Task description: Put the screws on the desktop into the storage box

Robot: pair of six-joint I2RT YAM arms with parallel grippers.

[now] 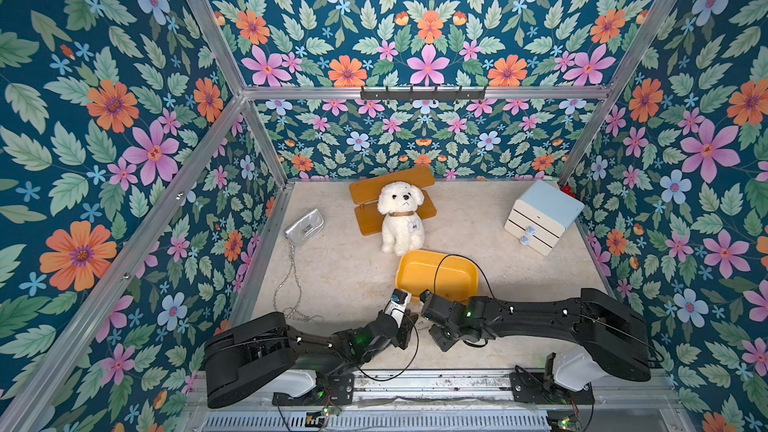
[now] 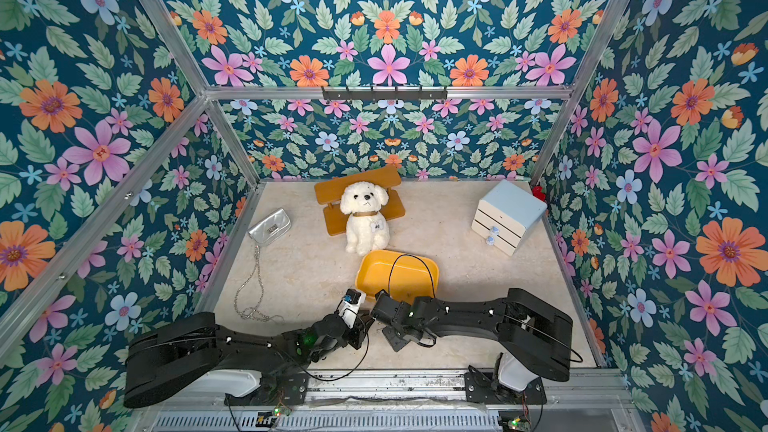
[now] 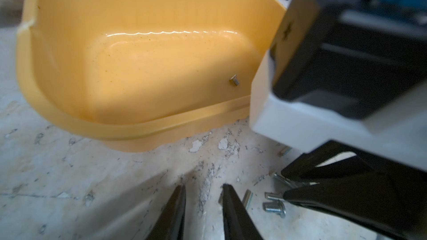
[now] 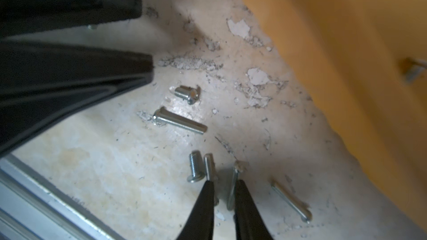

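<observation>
The yellow plastic box [image 1: 456, 276] sits front centre, with a small screw [image 3: 234, 80] inside. In the right wrist view several loose screws lie on the desktop beside it, including a short screw [image 4: 186, 93] and a longer screw [image 4: 180, 121]. My right gripper is part open just over the screws, its fingertips by two upright-lying long ones; whether anything is between them is unclear. My left gripper is part open low over the desktop outside the box's front wall, with nothing visible between its fingers; the other arm crowds its view on the right.
A white plush dog [image 1: 404, 224] sits on the desktop in front of wooden boards, behind the box. A silver bag [image 1: 304, 226] with a chain lies left, a small drawer cabinet [image 1: 544, 208] right. Both arms are close together at the front.
</observation>
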